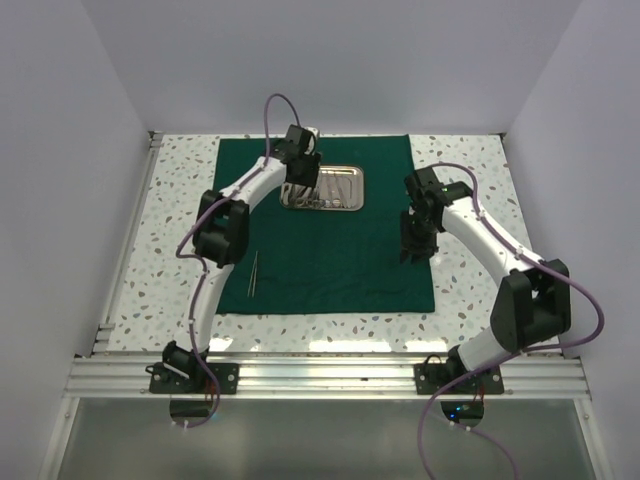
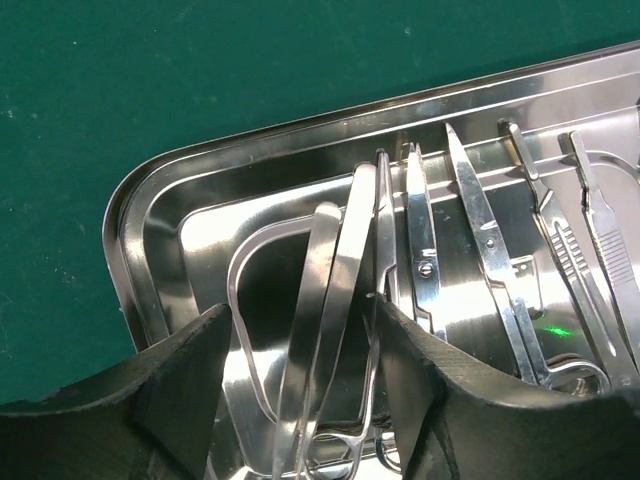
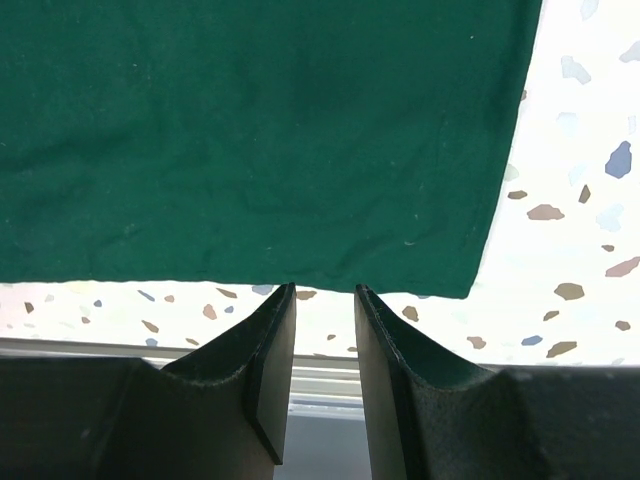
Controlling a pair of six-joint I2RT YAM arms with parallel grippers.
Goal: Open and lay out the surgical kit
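Observation:
The steel tray lies on the green cloth. In the left wrist view it holds flat retractors, scissors, forceps and other steel instruments. My left gripper is over the tray's left part, its fingers apart on either side of the retractors and a slim instrument's edge; whether they touch is unclear. My right gripper hangs over the cloth's near right part, fingertips a little apart with nothing visible between them. Two thin instruments lie on the cloth at the near left.
The speckled table shows around the cloth, with a metal rail along its front. The middle and near right of the cloth are bare.

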